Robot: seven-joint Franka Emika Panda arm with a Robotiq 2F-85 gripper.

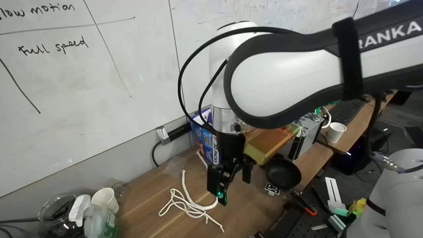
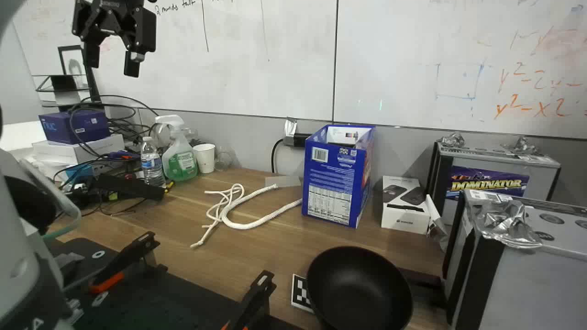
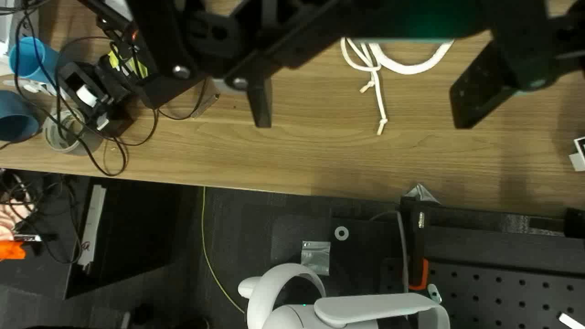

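Note:
High above the table, my gripper [image 2: 112,63] stands open in exterior view 2, with nothing between its fingers. In the wrist view the gripper's [image 3: 362,115] two dark fingertips are wide apart, the tabletop far below them. A white rope [image 2: 242,224] lies on the wood, one part a thick curve and the other a loose tangle of thinner strands. The wrist view shows only part of that rope [image 3: 378,82], since the gripper body covers the rest. From exterior view 1, the gripper [image 1: 236,189] overlaps the rope's [image 1: 190,204] right end in the picture.
A black pan [image 2: 360,288] sits at the table's front, with a blue box [image 2: 333,178] behind it. Toward the back left stand a spray bottle [image 2: 179,154], a water bottle [image 2: 152,165] and a white cup [image 2: 204,158]. Bare wood surrounds the rope.

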